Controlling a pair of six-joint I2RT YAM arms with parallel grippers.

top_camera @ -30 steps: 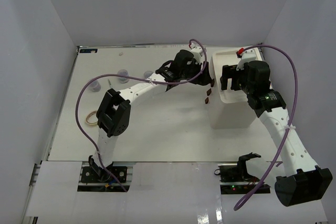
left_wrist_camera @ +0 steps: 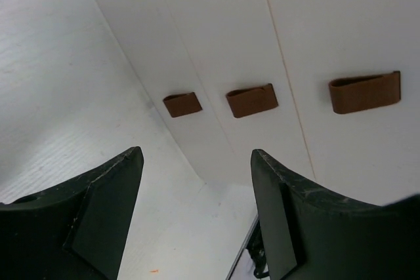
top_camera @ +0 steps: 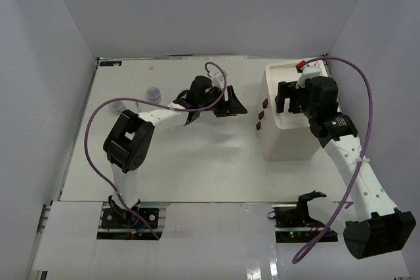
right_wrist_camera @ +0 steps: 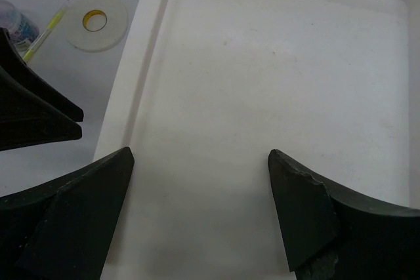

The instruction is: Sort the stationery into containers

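My left gripper [top_camera: 228, 106] hangs over the table left of the white drawer unit [top_camera: 289, 145], facing its brown pull tabs [left_wrist_camera: 252, 100]; its fingers are apart, nothing between them. My right gripper [top_camera: 289, 96] is open over the empty white top [right_wrist_camera: 275, 63] of the unit. Small cups [top_camera: 153, 94] stand at the table's left. In the right wrist view a tape roll [right_wrist_camera: 96, 31], a yellow pen [right_wrist_camera: 46, 31] and a labelled container [right_wrist_camera: 10, 18] lie beyond the unit's rim.
The table [top_camera: 203, 168] is clear at the front centre. Grey walls enclose it at the back and sides.
My left gripper has drawn back leftward from the drawer unit's side. The left arm now covers the tape ring at the far left. The right arm is unchanged.
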